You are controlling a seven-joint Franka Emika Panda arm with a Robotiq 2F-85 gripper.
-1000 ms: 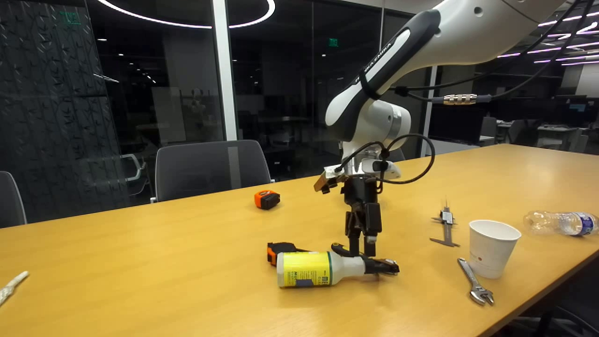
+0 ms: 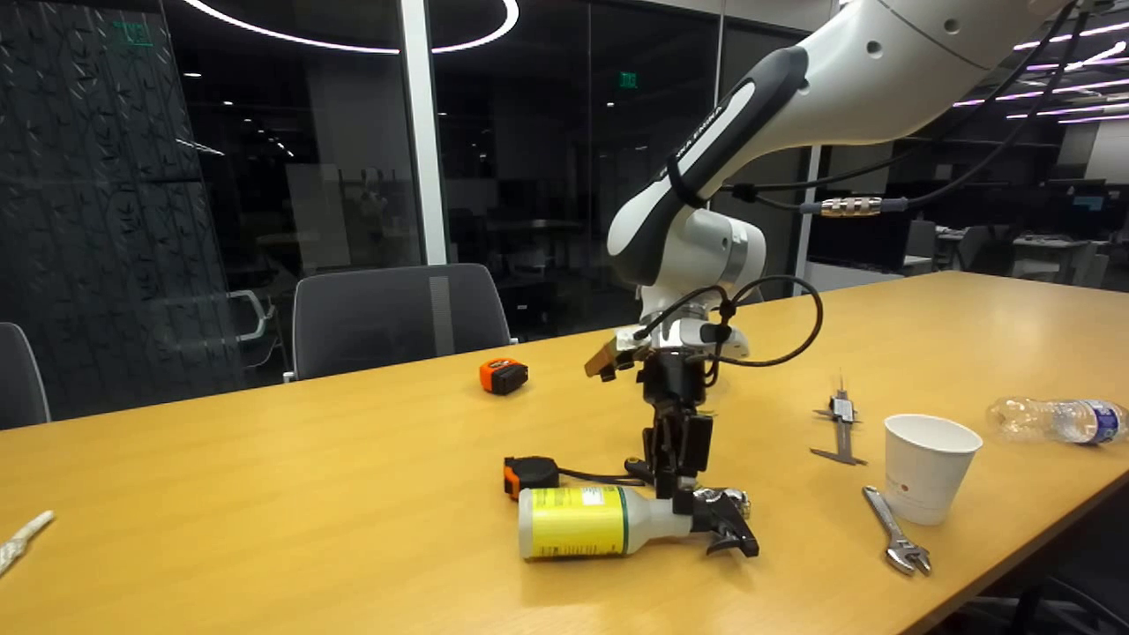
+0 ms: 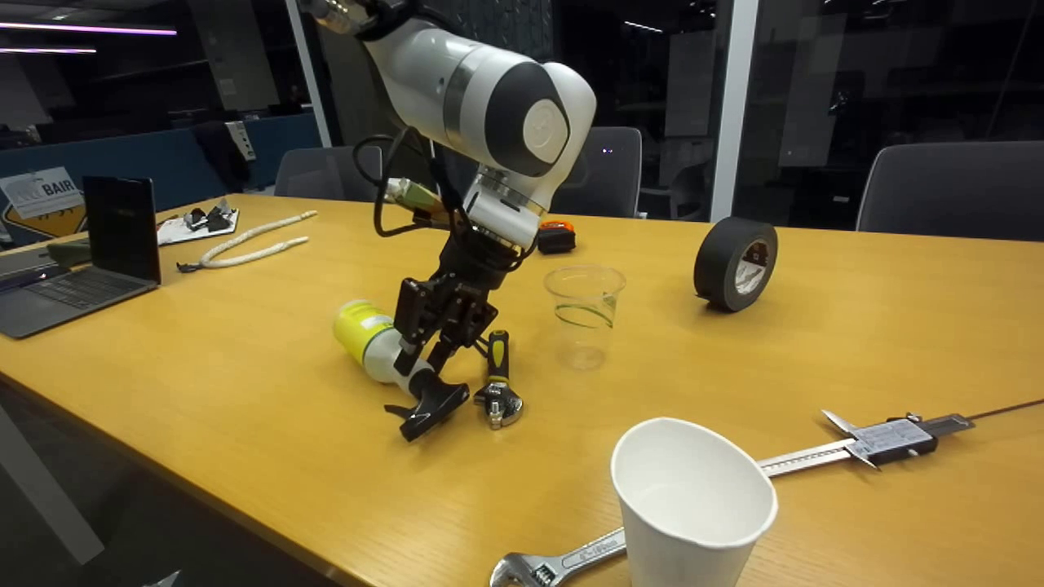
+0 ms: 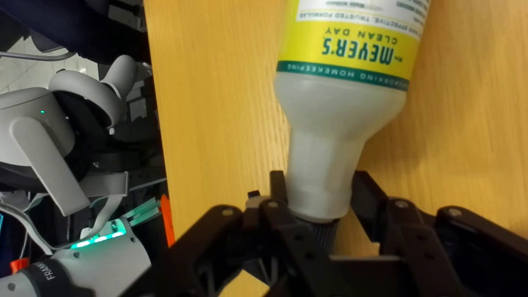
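Note:
A spray bottle with a yellow label and white neck lies on its side on the table. Its black trigger head points toward the white cup's side. In the wrist view my gripper straddles the bottle's neck, one finger on each side. Both fingers sit very close to the neck; whether they press on it cannot be told. From outside, the gripper points down at the neck just behind the trigger head.
Close beside the bottle lie an adjustable wrench and a tape measure. A clear cup, white paper cup, second wrench and caliper stand or lie farther off. Left of the bottle, the table is open.
The gripper has come lower and slightly left in exterior view 1.

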